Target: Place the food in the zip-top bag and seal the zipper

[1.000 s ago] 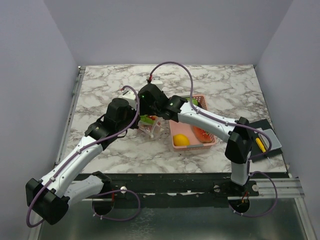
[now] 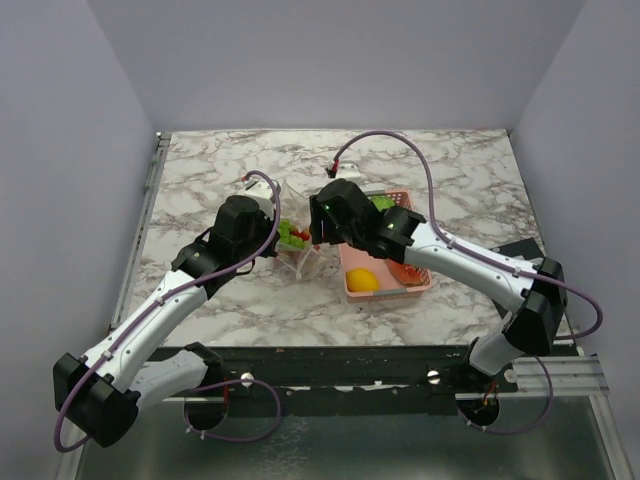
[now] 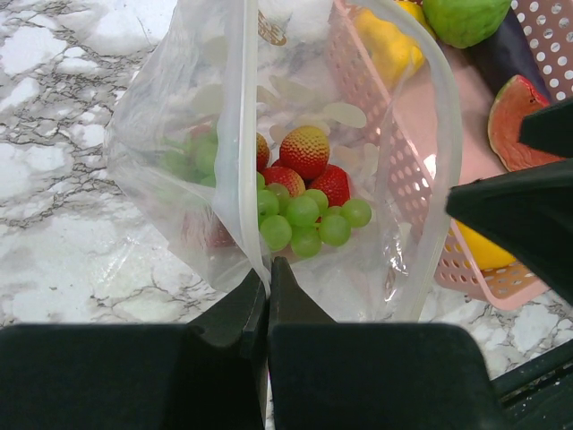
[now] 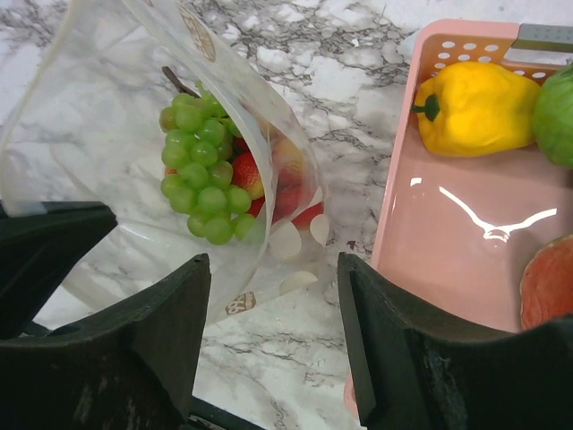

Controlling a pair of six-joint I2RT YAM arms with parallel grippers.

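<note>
The clear zip bag (image 3: 161, 152) holds green grapes (image 3: 304, 213) and strawberries (image 3: 304, 152) and stands open at the top. My left gripper is shut on the bag's rim at its near end. My right gripper is open above the bag's right side, beside the pink basket, its fingers apart and dark at the edge of the left wrist view.
The pink basket (image 4: 466, 215) holds a yellow pepper (image 4: 474, 107), a green vegetable (image 4: 555, 121), a watermelon slice (image 4: 546, 278) and an eggplant (image 3: 501, 63). Marble table (image 2: 200, 170) is clear at back left.
My right gripper has moved right, away from the left gripper, over the last second. The left arm looks unchanged.
</note>
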